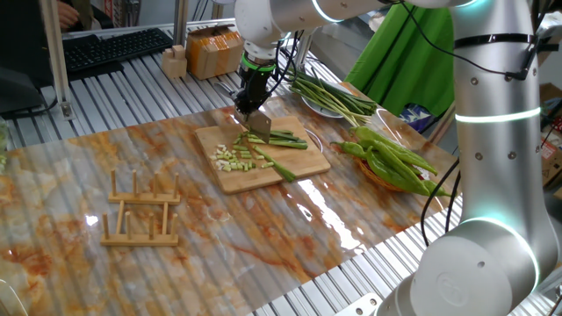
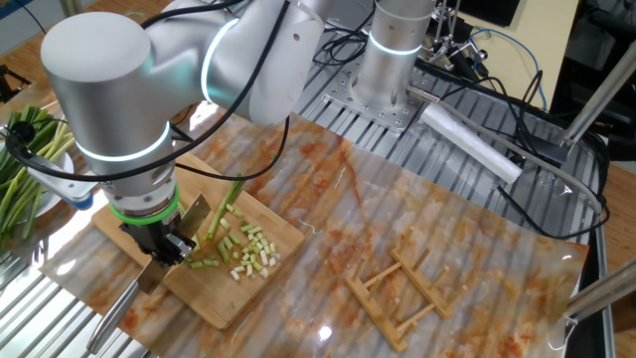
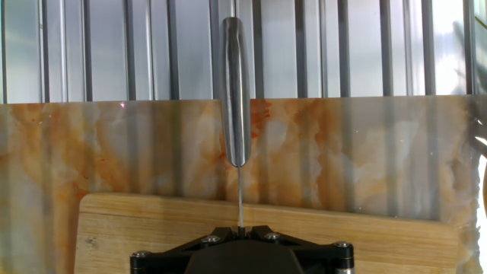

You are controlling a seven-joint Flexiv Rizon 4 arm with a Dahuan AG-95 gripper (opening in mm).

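My gripper is shut on a knife, its metal handle [image 3: 236,91] pointing away from the fingers in the wrist view. In exterior view 1 the knife blade [image 1: 260,125] stands over the wooden cutting board [image 1: 239,182], close to the scallions [image 1: 285,139]; whether its edge touches them cannot be told. Cut scallion pieces [image 2: 254,257] lie scattered on the board beside the blade. Longer green stalks rest there uncut. The gripper's fingers are in plain sight below the arm's green ring in exterior view 2.
A wooden peg rack [image 1: 140,219] stands on the marbled mat, left of the board. Right of the board are green peppers [image 1: 392,163] in a basket, and a plate of long scallions [image 1: 329,98] sits behind it. A cardboard box [image 1: 215,51] stands at the back. The mat's front is clear.
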